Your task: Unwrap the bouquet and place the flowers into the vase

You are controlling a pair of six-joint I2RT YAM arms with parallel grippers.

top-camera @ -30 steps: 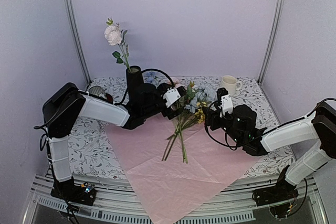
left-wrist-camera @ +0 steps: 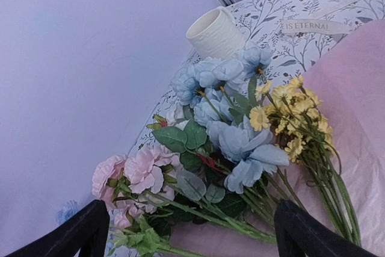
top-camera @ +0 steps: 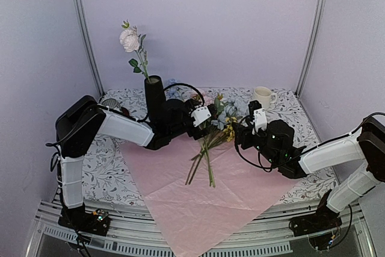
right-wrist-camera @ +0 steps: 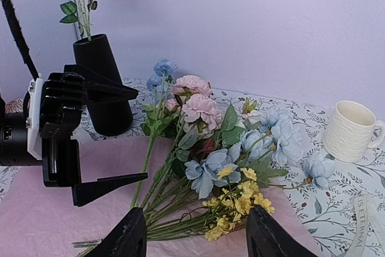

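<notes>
A black vase (top-camera: 154, 97) stands at the back left with a pale pink-white flower (top-camera: 130, 40) upright in it. On the pink paper (top-camera: 198, 221) lies a bunch of pink flowers (right-wrist-camera: 203, 110), blue flowers (right-wrist-camera: 212, 170) and yellow flowers (right-wrist-camera: 241, 203), stems crossing toward the front. My left gripper is open at the left side of the bunch, its fingers apart near a green stem; in its own wrist view blooms show beyond the fingers. To the right of the bunch my right gripper is open, nothing held between its fingers.
A white mug (top-camera: 263, 97) stands at the back right, behind the blue blooms. A pale ribbon strip (left-wrist-camera: 316, 26) with lettering lies on the patterned cloth. Toward the front the pink paper is bare.
Over the last second my left arm has shifted slightly right and toward the front. The right arm, vase and flowers look unmoved.
</notes>
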